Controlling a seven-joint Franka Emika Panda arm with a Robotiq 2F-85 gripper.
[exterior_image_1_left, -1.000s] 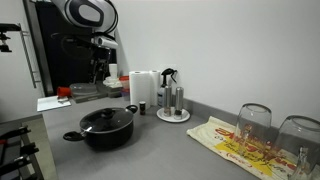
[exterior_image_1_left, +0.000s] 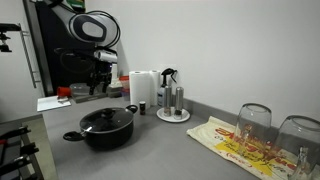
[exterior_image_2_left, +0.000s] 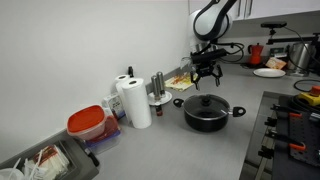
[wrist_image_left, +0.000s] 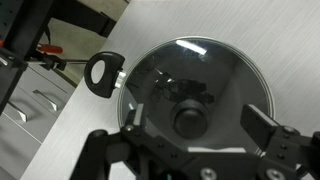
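A black pot (exterior_image_1_left: 93, 138) stands on the grey counter, covered by a dark glass lid (exterior_image_2_left: 200, 104) with a black knob (wrist_image_left: 189, 124) at its middle. My gripper (exterior_image_1_left: 98, 91) hangs above the pot, fingers pointing down and spread open, with a gap of air over the lid. From the other side the gripper (exterior_image_2_left: 207, 83) also shows clear above the knob. In the wrist view, the knob lies between the two fingers, which frame it left and right. One pot handle (wrist_image_left: 101, 74) sticks out at the upper left.
Behind the pot are a paper towel roll (exterior_image_2_left: 135, 103), a white plate (exterior_image_1_left: 173, 117) with grinders and a red container (exterior_image_2_left: 87, 123). Glass jars (exterior_image_1_left: 254, 124) stand near a printed cloth (exterior_image_1_left: 215, 137). Bare counter lies between pot and cloth.
My arm and gripper have come down a little toward the pot. The pot and its lid have stayed where they were.
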